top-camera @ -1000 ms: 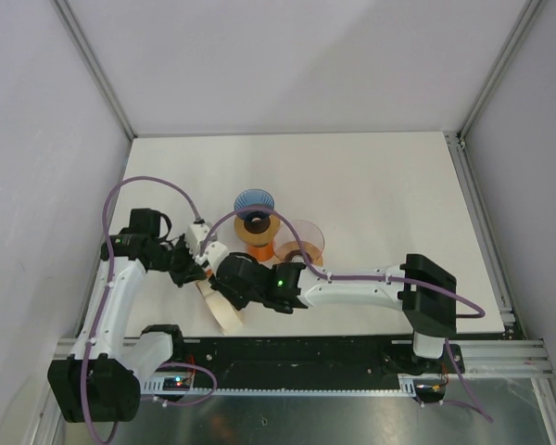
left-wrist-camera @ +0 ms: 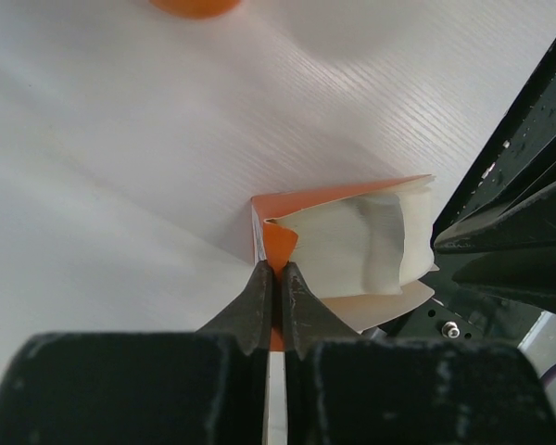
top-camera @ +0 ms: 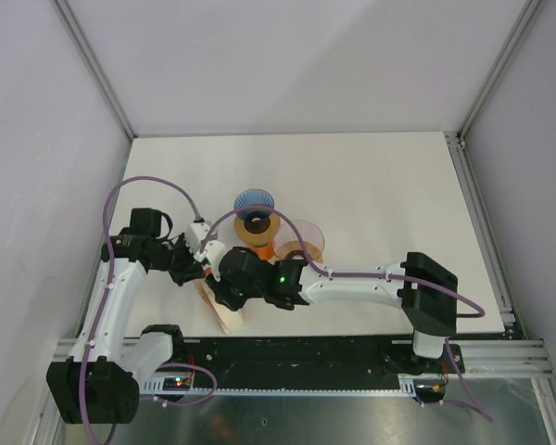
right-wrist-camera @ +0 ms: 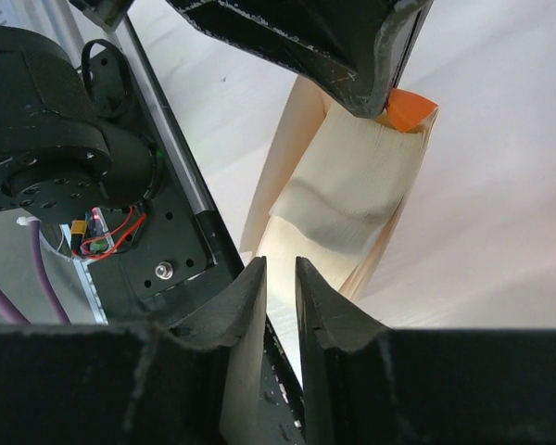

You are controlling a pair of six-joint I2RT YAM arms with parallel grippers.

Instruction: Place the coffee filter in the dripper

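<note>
A pack of pale coffee filters (left-wrist-camera: 343, 250) with an orange-edged wrapper lies near the table's front edge, partly under both arms in the top view (top-camera: 224, 315). My left gripper is shut on the pack's orange end. My right gripper hangs over the filters, its tips close together at their pale paper; whether paper is between them is unclear. The orange dripper (top-camera: 258, 244), with a dark-centred top, stands behind the grippers, partly hidden.
A blue ribbed piece (top-camera: 255, 198) and a clear pinkish container (top-camera: 305, 234) stand at the back. The table (top-camera: 380, 185) is clear to the right and rear. Its dark front edge is just below the pack.
My right gripper has shifted slightly down over the filter pack, toward the table's front. The left arm has hardly moved.
</note>
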